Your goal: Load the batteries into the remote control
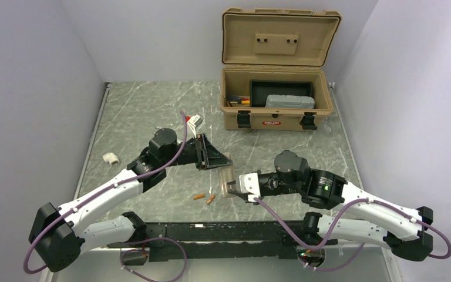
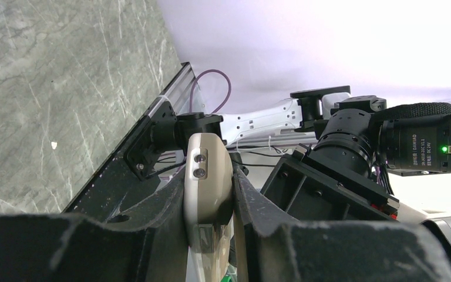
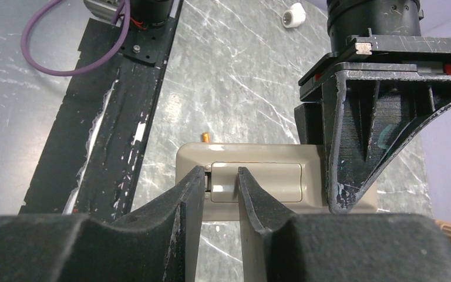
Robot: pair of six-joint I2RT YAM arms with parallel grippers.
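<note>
A beige remote control (image 1: 226, 176) is held upright between both arms over the table. My left gripper is shut on one end of it, its metal contacts facing up in the left wrist view. In the right wrist view my right gripper has its fingertips at the battery cover (image 3: 270, 182) on the remote's back, closed on that cover's end, where a narrow dark gap shows. Two orange batteries (image 1: 199, 196) lie on the table below, left of the remote.
An open tan toolbox (image 1: 276, 120) with a tray and grey case stands at the back right. A white roll (image 1: 110, 158) lies at the left, and a small red-and-white object (image 1: 195, 120) behind my left arm. The table's front edge is close below both arms.
</note>
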